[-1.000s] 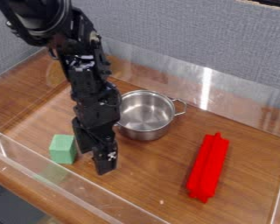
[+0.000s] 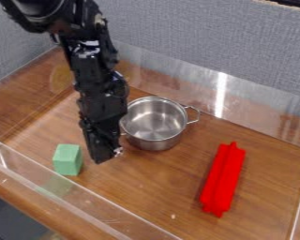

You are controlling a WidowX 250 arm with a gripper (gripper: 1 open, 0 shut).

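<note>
My black gripper (image 2: 102, 148) hangs over the wooden table, just right of a small green block (image 2: 67, 159) and left of a steel pot (image 2: 159, 122) with side handles. Whether its fingers are open or shut is hard to make out; nothing clearly sits between them. The green block stands on the table near the front left edge, apart from the fingers.
A long red object (image 2: 223, 178) lies on the right of the table (image 2: 159, 187). Clear panels border the table at front and back. The middle front and the far left of the table are free.
My gripper has moved up and slightly back, away from the table surface. The green block, pot and red object look unmoved.
</note>
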